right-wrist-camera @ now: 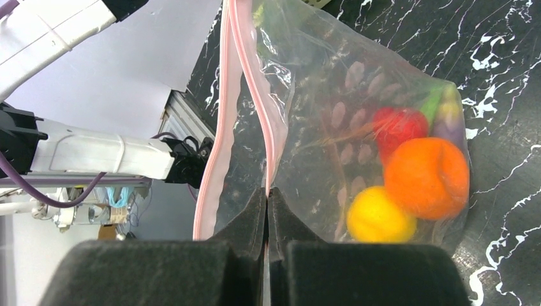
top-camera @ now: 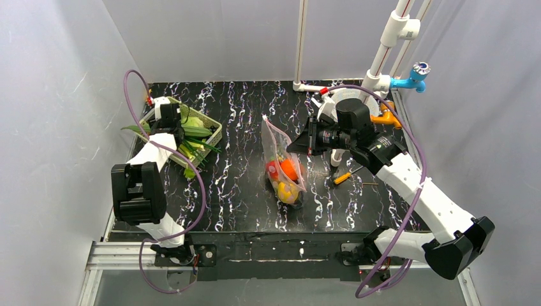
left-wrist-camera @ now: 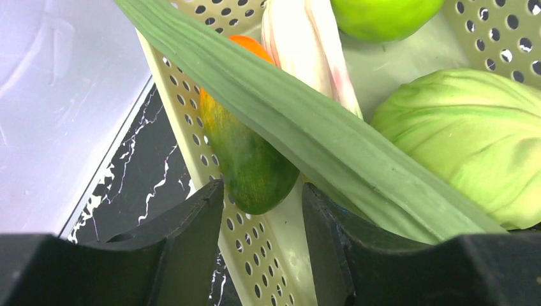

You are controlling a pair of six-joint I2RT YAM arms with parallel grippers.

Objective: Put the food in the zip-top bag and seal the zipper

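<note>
The clear zip bag (top-camera: 276, 143) stands mid-table holding red, orange and yellow produce (right-wrist-camera: 424, 175). My right gripper is shut on the bag's pink zipper edge, its top open. My left gripper is inside the perforated basket (top-camera: 214, 137), part open around the dark end of a green-and-orange vegetable (left-wrist-camera: 249, 169); contact is unclear. A long green leaf (left-wrist-camera: 357, 150) crosses over it; a cabbage (left-wrist-camera: 459, 140), a pale bulb (left-wrist-camera: 296, 44) and a green round item (left-wrist-camera: 383, 13) lie beside it.
A pipe with blue (top-camera: 415, 81) and orange taps stands at back right over a white basin. A screwdriver (top-camera: 342, 178) lies right of the bag. The counter between basket and bag is clear.
</note>
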